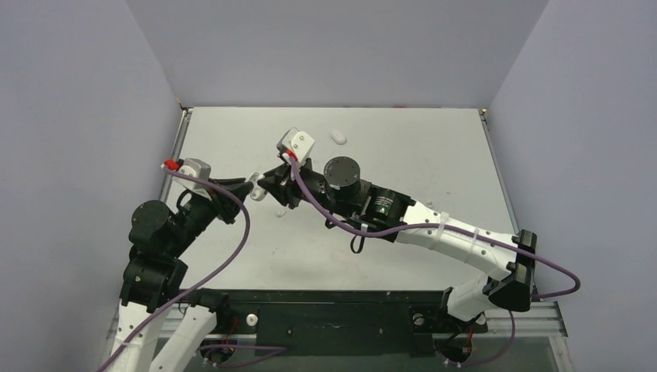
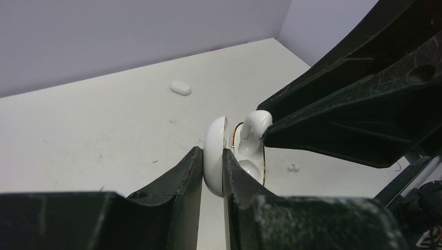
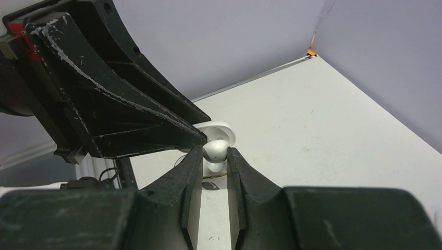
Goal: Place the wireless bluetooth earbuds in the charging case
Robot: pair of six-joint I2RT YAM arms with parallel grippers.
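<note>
My left gripper (image 1: pixel 249 189) is shut on the rim of a white charging case (image 2: pixel 212 156), whose lid stands open above the table. Its inside, with hollows for the buds and a gold-coloured edge, shows in the left wrist view. A white earbud (image 3: pixel 215 151) sits between the fingertips of my right gripper, which touch it on both sides. The earbud (image 2: pixel 258 123) is at the upper hollow, its narrow end toward the case. How deep it sits cannot be told. From above, the fingers hide most of the case (image 1: pixel 257 191).
Another white rounded case (image 1: pixel 338 136) lies shut at the back of the table. Small white pieces (image 2: pixel 293 167) rest on the tabletop (image 1: pixel 411 155), which is mostly clear. Both arms meet closely at the case; side walls flank the table.
</note>
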